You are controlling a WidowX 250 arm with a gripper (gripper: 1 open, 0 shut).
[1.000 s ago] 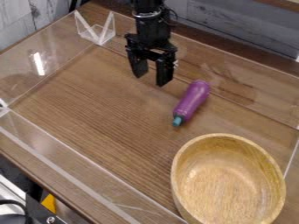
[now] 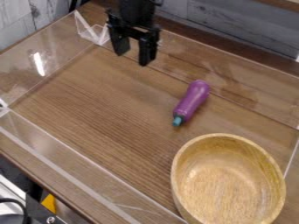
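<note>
My black gripper [image 2: 132,45] hangs over the back of the wooden table, upper middle, with its two fingers apart and nothing seen between them. A purple eggplant [image 2: 191,100] with a teal tip lies on the table to the right of and below the gripper, apart from it. A large pale tan bowl [image 2: 228,186] sits at the front right.
The table [image 2: 93,122] is clear in the middle and left. A clear plastic object [image 2: 93,29] stands at the back left. Cables and a yellow piece lie off the lower left edge.
My gripper has moved left and up toward the back of the table, away from the eggplant. The eggplant and bowl have not moved.
</note>
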